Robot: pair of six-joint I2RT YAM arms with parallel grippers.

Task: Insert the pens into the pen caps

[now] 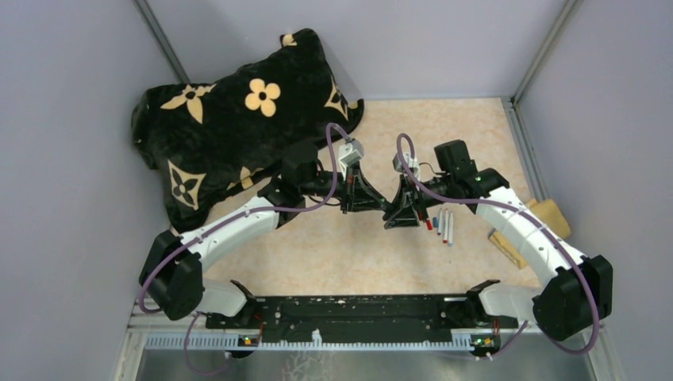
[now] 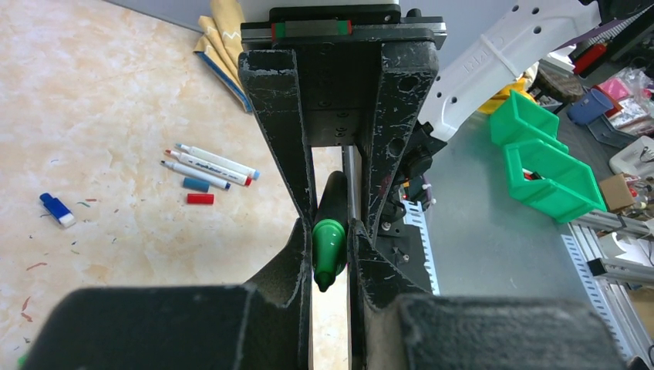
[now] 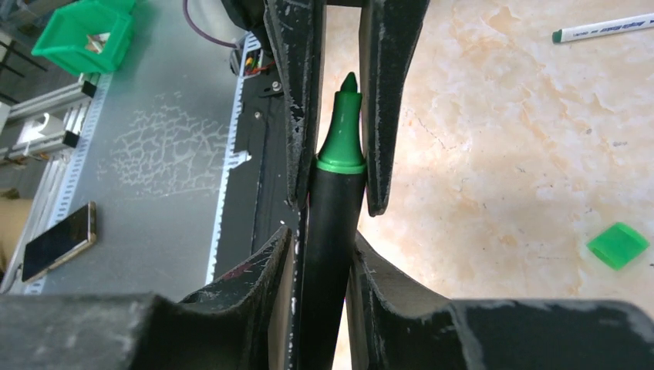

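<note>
My two grippers meet over the middle of the table. My left gripper point(image 1: 367, 205) holds a black marker point(image 3: 332, 247) with a green tip end point(image 2: 329, 250) between its fingers. My right gripper has its fingers either side of that marker near the green end, partly open; whether it grips is unclear. Several white pens point(image 2: 216, 163) lie in a group on the table point(image 1: 349, 262), beside a blue cap point(image 2: 195, 184) and a red cap point(image 2: 200, 198). In the right wrist view a green cap point(image 3: 617, 245) and a white green-tipped pen point(image 3: 601, 28) lie apart.
A dark patterned blanket point(image 1: 230, 127) covers the back left. A folded yellow cloth point(image 1: 551, 222) lies at the right edge under the right arm. A blue-and-white object point(image 2: 56, 208) lies near the pens. The front middle of the table is clear.
</note>
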